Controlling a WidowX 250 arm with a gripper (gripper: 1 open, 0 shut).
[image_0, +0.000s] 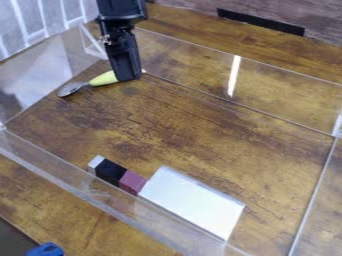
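Observation:
My gripper (123, 62) hangs from the top of the view inside a clear-walled enclosure on a wooden surface, shut, with nothing visible between its fingers. Just left of it and partly behind it lie a yellow-green object (102, 79) and a silver spoon-like piece (72, 88). At the lower middle lies a silver rectangular slab (194, 205), beside a dark block (110, 171) with a maroon part (132, 182).
Clear walls (234, 75) run round the work area. The middle and right of the wooden floor (227, 135) are bare. A blue object (46, 249) sits outside at the bottom left corner.

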